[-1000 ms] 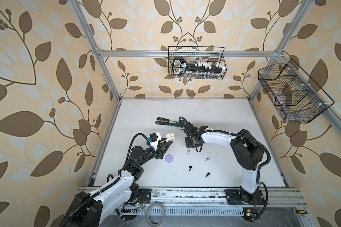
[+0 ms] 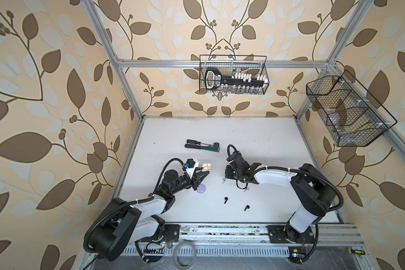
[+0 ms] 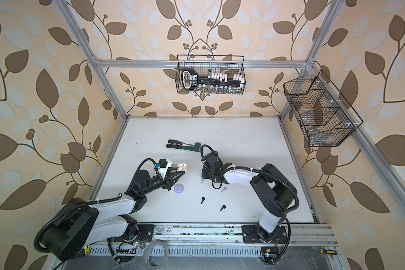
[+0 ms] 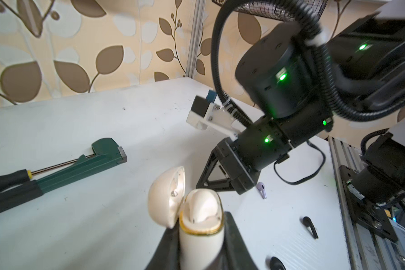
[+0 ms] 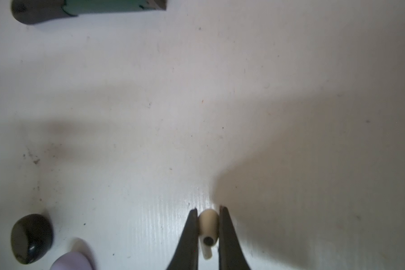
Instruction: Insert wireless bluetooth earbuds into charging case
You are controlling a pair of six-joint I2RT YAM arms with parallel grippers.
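My left gripper (image 2: 201, 173) is shut on the white earbud case (image 4: 200, 240), held upright with its lid (image 4: 165, 195) open; what seems to be an earbud (image 4: 201, 207) sits in it. My right gripper, pointing down right of the case, is shut, a cream earbud (image 5: 208, 227) showing between its fingertips. Two lilac earbuds (image 2: 223, 181) and two black earbuds (image 2: 226, 199) lie on the table. A lilac round case (image 2: 201, 189) lies below the left gripper in the top views.
A green tool (image 2: 207, 146) lies behind the grippers. Wire baskets (image 2: 233, 74) hang on the back and right walls. The back of the white table (image 2: 256, 130) is clear.
My right arm has moved right and toward the front of the table. My left arm has shifted, with the case now slightly right and lower in the top view.
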